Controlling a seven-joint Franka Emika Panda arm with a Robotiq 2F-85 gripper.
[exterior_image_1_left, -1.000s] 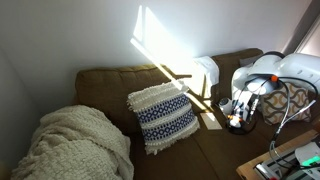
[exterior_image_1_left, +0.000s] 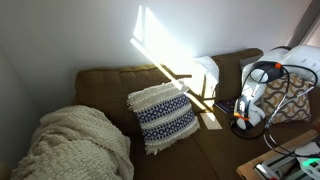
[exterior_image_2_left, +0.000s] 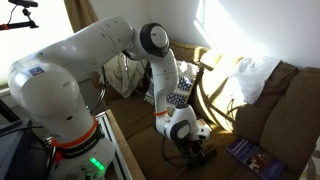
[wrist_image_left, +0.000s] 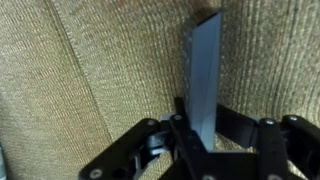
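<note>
In the wrist view a long, narrow grey-blue object (wrist_image_left: 205, 65) runs between the black fingers of my gripper. The fingers stand close to both its sides; whether they press on it cannot be told. Brown ribbed couch fabric (wrist_image_left: 110, 70) lies beneath. From the first exterior view, my gripper (exterior_image_1_left: 241, 122) is low over the right part of the couch seat, its fingertips hard to make out. The second exterior view has the white wrist (exterior_image_2_left: 182, 135) down at the seat, with a dark shape (exterior_image_2_left: 203, 158) beside it.
A dark book with a coloured cover (exterior_image_2_left: 256, 158) lies on the seat near the gripper. White cloth (exterior_image_2_left: 247, 80) drapes over the backrest. A blue-and-white pillow (exterior_image_1_left: 163, 115) and a cream blanket (exterior_image_1_left: 75, 145) occupy the couch's left side. Between pillow and arm, the seat is mostly bare.
The arm's wrist has shifted slightly to the right in the first exterior view, staying low over the seat. Pillow and blanket have not moved.
</note>
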